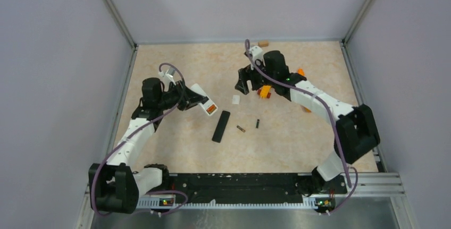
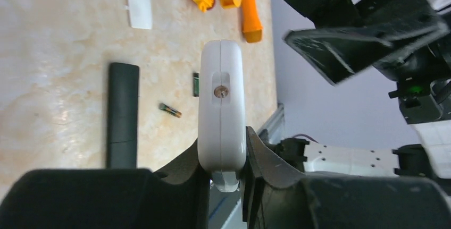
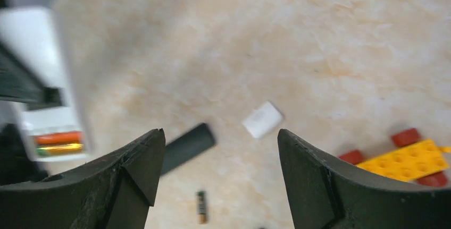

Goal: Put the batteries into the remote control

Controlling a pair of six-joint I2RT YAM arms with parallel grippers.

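My left gripper [image 1: 197, 99] is shut on the white remote [image 2: 221, 117], held above the table at left of centre; orange-and-green batteries [image 3: 58, 143] show in its compartment. My right gripper [image 1: 242, 83] is open above the table, apart from the remote, with nothing seen between its fingers. Two loose batteries [image 1: 241, 128] lie right of a long black cover [image 1: 220, 127]. A small white piece [image 1: 235, 99] lies on the table behind them.
Yellow and red toy parts [image 3: 399, 162] and an orange stick [image 2: 250, 11] lie at the right. A wooden block [image 1: 263, 43] is at the back. The front middle of the table is mostly clear.
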